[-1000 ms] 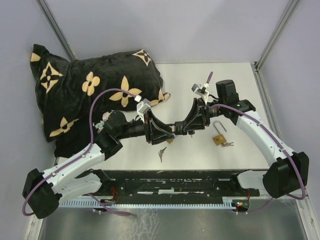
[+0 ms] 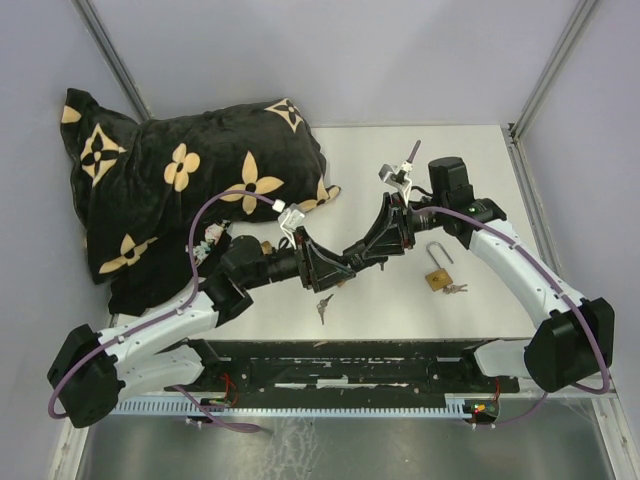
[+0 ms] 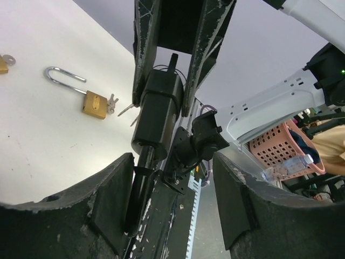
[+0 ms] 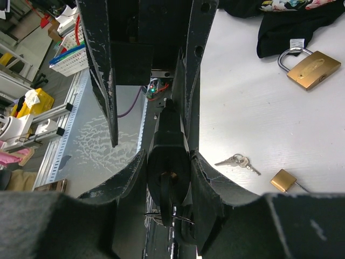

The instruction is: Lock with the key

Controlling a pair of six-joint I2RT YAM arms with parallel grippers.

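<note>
A black lock-like body is gripped in my right gripper, which is shut on it above the table. Toward my left gripper a dark narrow shaft extends from that body. My left fingers stand apart on both sides of this shaft, with a clear gap on one side; whether the near one touches it I cannot tell. From above, both grippers meet over the middle of the table, and their arms hide most of the body. No separate key can be made out at the lock.
On the white table lie an open brass padlock with keys beside it and a loose set of keys. Another, larger padlock lies near dark cloth. A black patterned blanket fills the back left. The back right is clear.
My left gripper has shifted slightly and tilted, now closer to the black body. The shaft that showed between the grippers earlier is covered from above. My right gripper has moved slightly left.
</note>
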